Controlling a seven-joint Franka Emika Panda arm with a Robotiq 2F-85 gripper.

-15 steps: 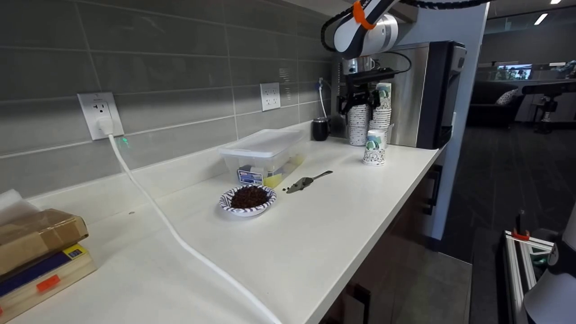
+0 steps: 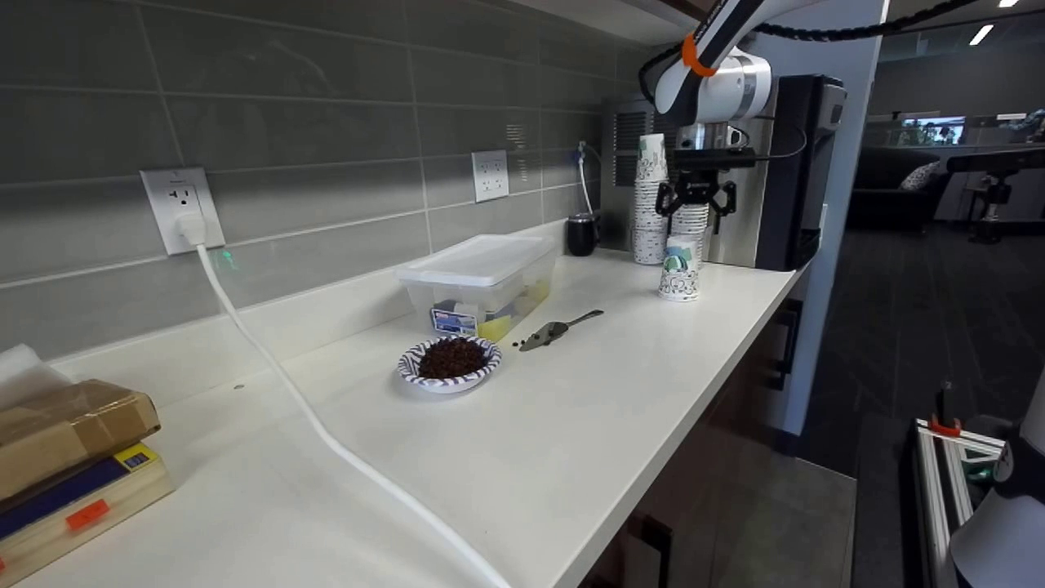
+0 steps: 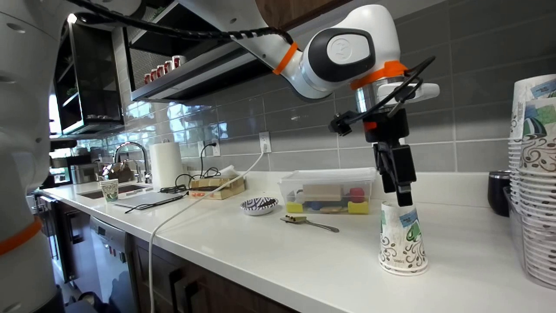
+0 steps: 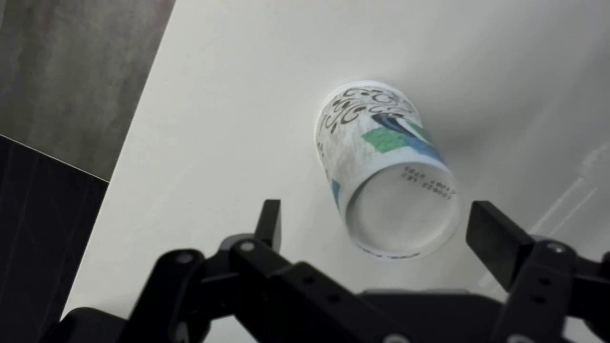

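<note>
An upside-down paper cup (image 3: 402,242) with a leafy pattern stands on the white counter, its closed base facing up. Above it hangs my gripper (image 2: 696,211), open. In the wrist view the cup (image 4: 377,143) lies ahead of the spread fingers, and the gap between the fingertips is empty. The lower finger (image 3: 402,180) appears close over the cup's top in exterior view 2; whether they touch I cannot tell.
Tall cup stacks (image 3: 537,172) stand nearby at the back. A lidded clear bin (image 3: 328,190) rests against the wall, with a patterned bowl (image 2: 451,364) of dark bits and a small metal server (image 2: 553,333) near it. The counter around the cup is clear.
My arm and gripper have shifted rightward in exterior view 1, from beside the cup stacks to above the upside-down cup. The cup, bowl and server have stayed put.
</note>
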